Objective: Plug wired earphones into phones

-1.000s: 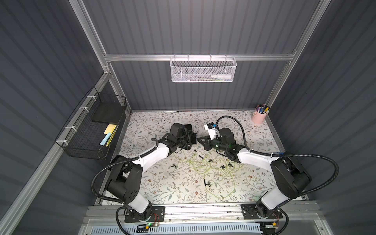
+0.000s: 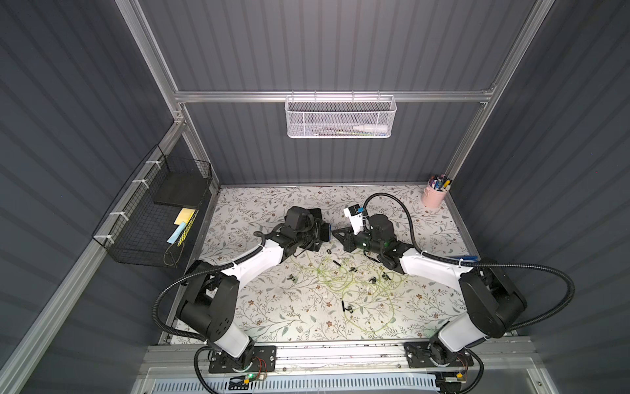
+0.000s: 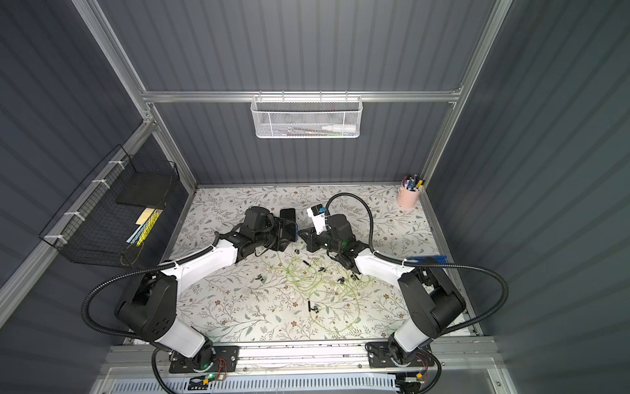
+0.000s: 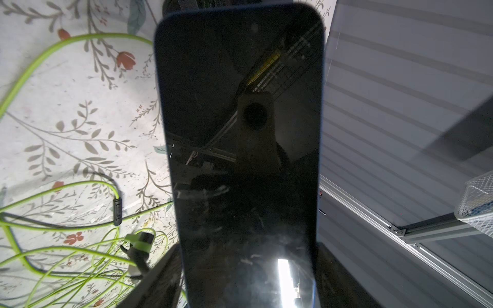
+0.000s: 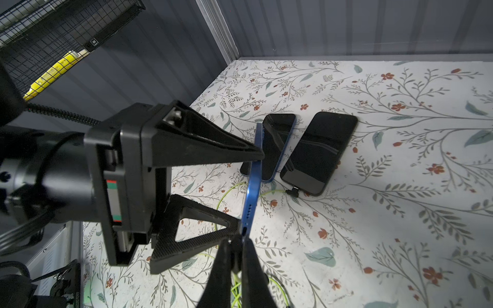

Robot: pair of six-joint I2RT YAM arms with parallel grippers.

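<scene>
My left gripper is shut on a dark phone (image 4: 246, 154) with a blue edge, holding it up off the table. Its black screen fills the middle of the left wrist view; in the right wrist view it stands edge-on. Low in the right wrist view, the fingers (image 5: 221, 277) of my right gripper are shut on a small dark earphone plug, with green cable (image 5: 236, 293) hanging below. The plug's tip lies at the phone's bottom end, close to the port. Blur and the fingers hide whether it is inside the port.
Two more phones lie flat, one blue-edged (image 5: 277, 136) and one black (image 5: 321, 151) with a plug (image 5: 292, 192) at its end. Tangled green earphones (image 2: 338, 275) cover the table's middle. A pink pen cup (image 2: 433, 195) stands back right.
My left arm has held still with the phone.
</scene>
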